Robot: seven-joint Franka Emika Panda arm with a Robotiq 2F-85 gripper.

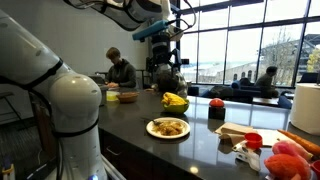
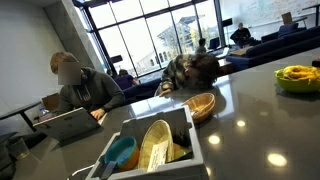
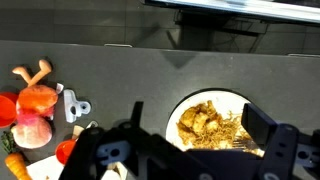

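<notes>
My gripper hangs high above the dark table, pointing down. In the wrist view its two dark fingers stand wide apart, with nothing held between them. Below, and a little right of the gap's middle, a white plate (image 3: 176,113) carries pasta-like food (image 3: 205,122); a fork seems to lie on it. The fingers and gripper body cover part of the plate's lower side. In exterior view 1 the same plate (image 1: 150,131) sits near the table's front edge, well beneath the gripper.
Behind the plate stands a green bowl (image 2: 296,85) with yellow things. An orange plush toy (image 3: 37,103), red cups (image 3: 66,151) and a carrot (image 3: 17,166) lie left in the wrist view. A grey bin (image 2: 186,122) with bowls stands elsewhere. People sit beyond the table.
</notes>
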